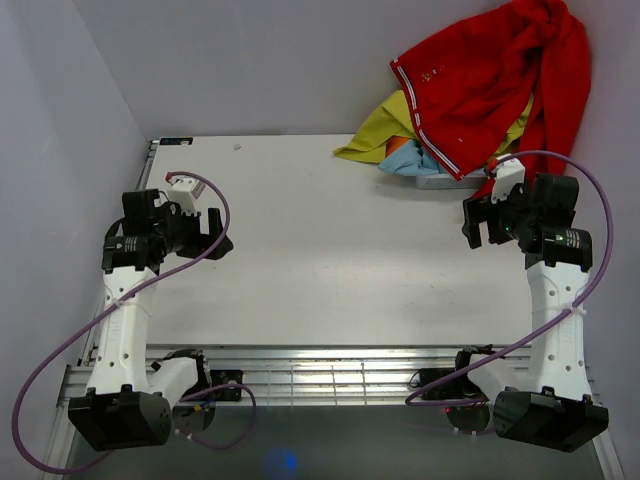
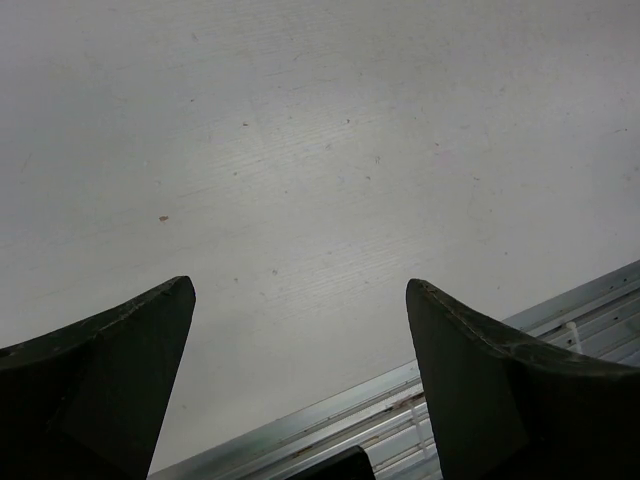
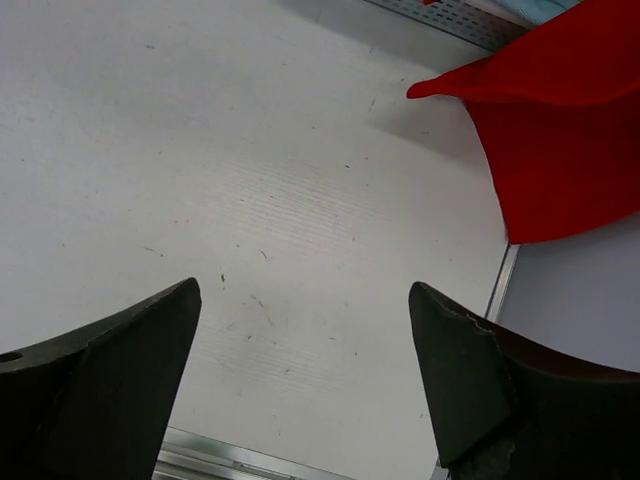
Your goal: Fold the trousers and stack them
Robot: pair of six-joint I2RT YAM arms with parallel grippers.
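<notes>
A heap of clothes lies over a grey basket (image 1: 450, 182) at the back right of the table. On top is a red garment with white-striped edges (image 1: 480, 90), draped over the right side; I cannot tell whether it is trousers. Yellow-green cloth (image 1: 372, 135) and light blue cloth (image 1: 408, 160) show beneath it. My left gripper (image 1: 217, 234) stands open over the table's left side, nothing between its fingers. Over the right side, my right gripper (image 1: 485, 233) is open and empty too, in front of the basket. Red cloth (image 3: 570, 150) hangs at the upper right of the right wrist view.
The white table (image 1: 330, 250) is bare across its middle and left. A metal rail (image 1: 320, 370) runs along the front edge. Grey walls close in the back and both sides. Purple cables (image 1: 560, 310) loop over both arms.
</notes>
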